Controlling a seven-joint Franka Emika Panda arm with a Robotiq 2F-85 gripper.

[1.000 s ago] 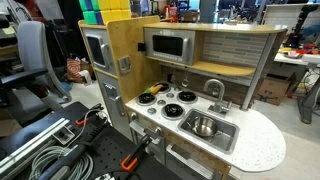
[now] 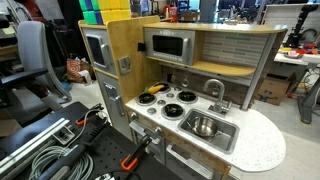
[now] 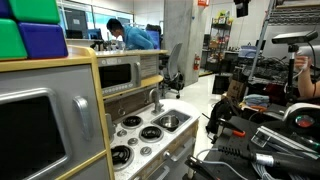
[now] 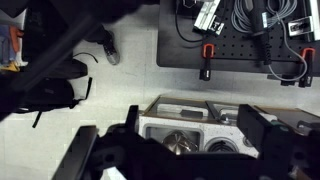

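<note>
In the wrist view my gripper is open high above the floor, its two dark fingers [image 4: 124, 142] set wide apart with nothing held between them. Below it shows the edge of a toy kitchen counter. A silver metal bowl or pot [image 2: 204, 127] sits inside the sink [image 2: 222, 136], to the right of the stove. Several round black burners [image 2: 173, 110] are set in the white stove top. Something yellow [image 2: 158, 88] lies at the back left burner; its exact kind is too small to tell.
A microwave [image 2: 172, 44] is under the wooden shelf [image 2: 222, 67] behind the stove. The tall cabinet [image 3: 50, 125] with an oven door rises at the left. Bare white counter [image 2: 259, 143] lies right of the sink. Cables [image 4: 262, 22] and clamps [image 4: 206, 62] occupy the dark table.
</note>
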